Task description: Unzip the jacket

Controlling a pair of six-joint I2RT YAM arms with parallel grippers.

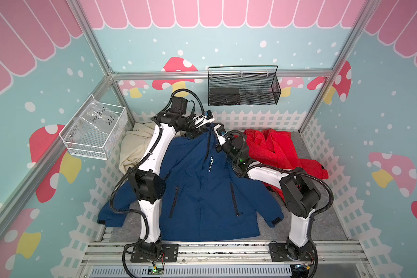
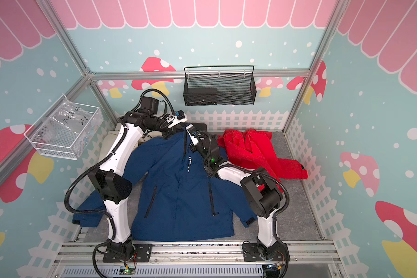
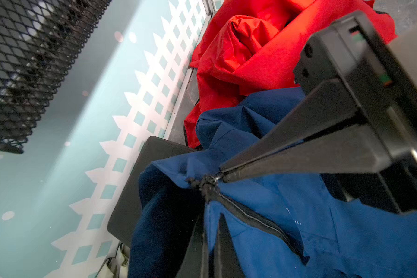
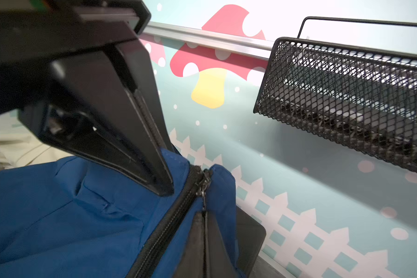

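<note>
The blue jacket (image 1: pixel 200 194) lies front up, its collar raised at the far end. Its dark zipper (image 4: pixel 171 225) runs up to the collar, where the slider (image 4: pixel 203 184) sits at the top with the teeth below it joined. My right gripper is shut at the slider, and the small metal pull runs in between its fingertips. Fabric beside the zipper is pinched by my left gripper, which is shut on the collar edge. In the left wrist view the right gripper's fingers (image 3: pixel 305 159) reach in from the right.
A red garment (image 1: pixel 275 150) lies to the right, a cream one (image 1: pixel 134 146) to the left. A black mesh basket (image 1: pixel 244 88) hangs on the back wall near both grippers, and a white wire basket (image 1: pixel 95 132) on the left wall. A dark flat object (image 3: pixel 141 185) stands behind the collar.
</note>
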